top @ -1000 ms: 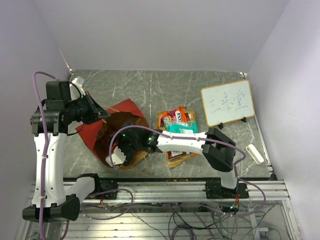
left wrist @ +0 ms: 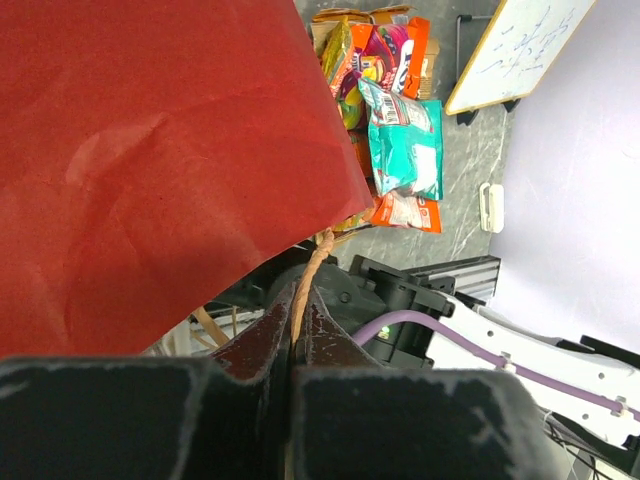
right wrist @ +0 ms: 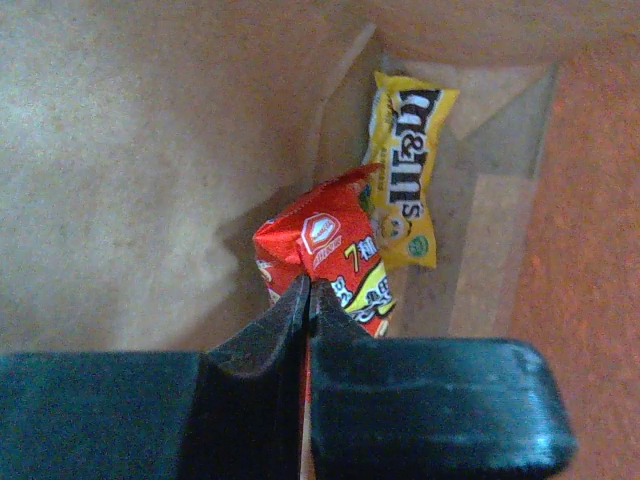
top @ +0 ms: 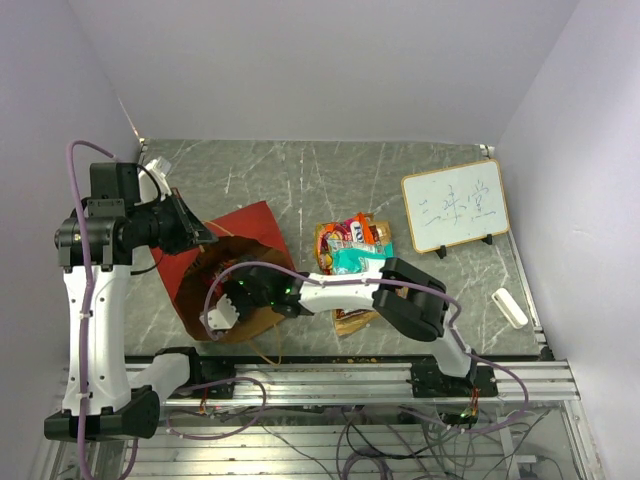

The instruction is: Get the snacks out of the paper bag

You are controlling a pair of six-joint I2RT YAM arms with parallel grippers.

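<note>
The red-brown paper bag [top: 250, 222] lies on its side at the left of the table, mouth toward the right arm. My left gripper is shut on the bag's twisted handle [left wrist: 316, 262], at the bag's upper edge. My right gripper is inside the bag, its fingers shut. A red snack packet [right wrist: 325, 240] lies right at those fingertips; whether a thin fold of it is pinched cannot be told. Just beyond it rests a yellow M&M's packet [right wrist: 408, 165] against the bag's inner wall. From above, the right arm hides much of the bag's inside.
Several snacks, including a teal packet [top: 358, 261] and an orange one [top: 352, 232], lie in a pile right of the bag, partly under the right arm. A whiteboard [top: 455, 205] stands at the right. The table's back [top: 330, 170] is clear.
My right gripper has moved left, further into the bag, and the bag's right edge has shifted slightly left. My left gripper has hardly moved and still grips the handle.
</note>
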